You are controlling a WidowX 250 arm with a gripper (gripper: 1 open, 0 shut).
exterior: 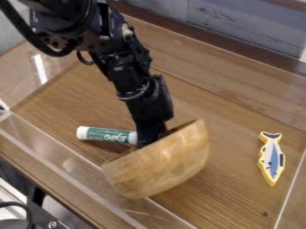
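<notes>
A tan wooden bowl (156,170) leans tilted near the front middle of the wooden table. My black gripper (153,134) reaches down to its back rim; the fingertips are mostly hidden behind the bowl, and the fingers look closed there, apparently on the bowl's rim. A white and green marker (106,135) lies flat just left of the gripper, its right end beside the fingers.
A fish-shaped toy (270,158) with a yellow edge lies on the right. The table (227,107) is clear behind and right of the bowl, except for the fish-shaped toy. A clear rail runs along the near left edge, and a wall stands at the back.
</notes>
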